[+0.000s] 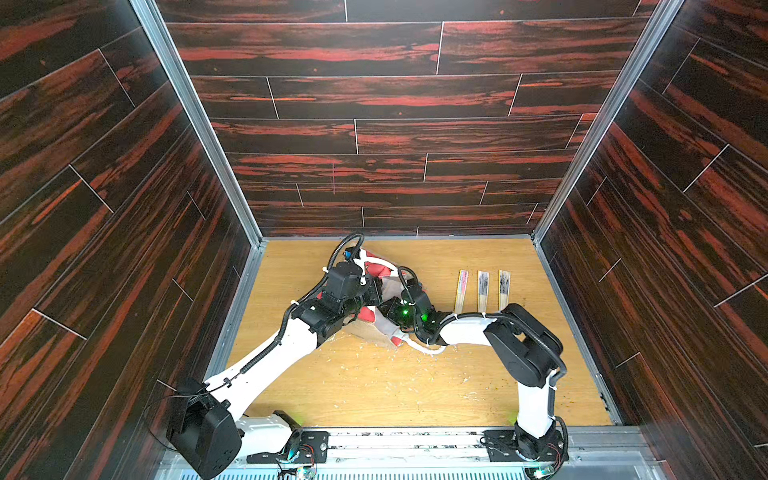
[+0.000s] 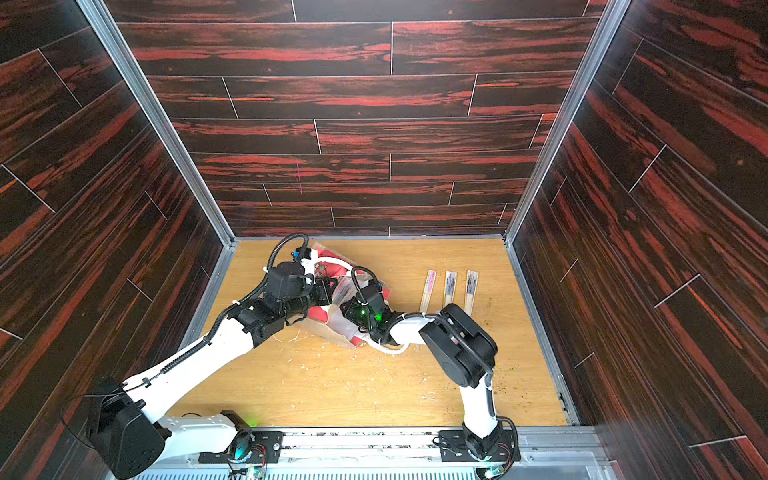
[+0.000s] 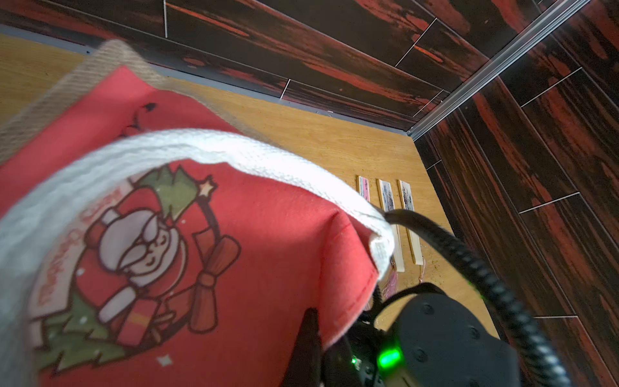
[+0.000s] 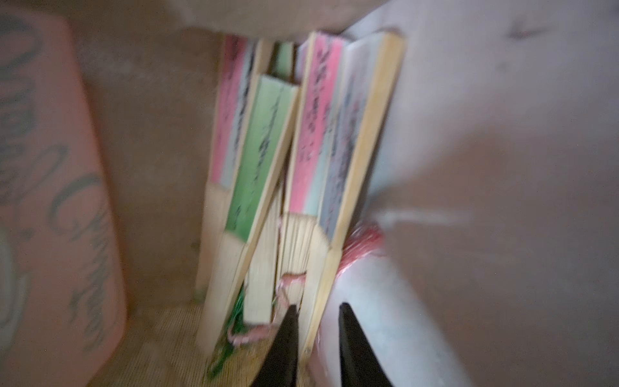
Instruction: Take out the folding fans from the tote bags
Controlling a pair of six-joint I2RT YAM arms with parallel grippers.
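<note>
The red and tan tote bag (image 1: 366,314) lies open at the left middle of the table, with a Santa print on its red side (image 3: 270,251) in the left wrist view. My left gripper is shut with a fold of the bag's rim between its fingers. Inside the bag, several folding fans lean side by side, among them a green one (image 4: 261,154), a pink one (image 4: 314,129) and a greyish one (image 4: 351,135). My right gripper is inside, its fingers parted on either side of the greyish fan's lower end, not closed on it.
Three folded fans lie in a row on the right of the table: a pink one (image 1: 461,292), a grey one (image 1: 482,293) and another grey one (image 1: 504,291). White bag handles (image 1: 424,349) loop near the right arm. The table's front is clear.
</note>
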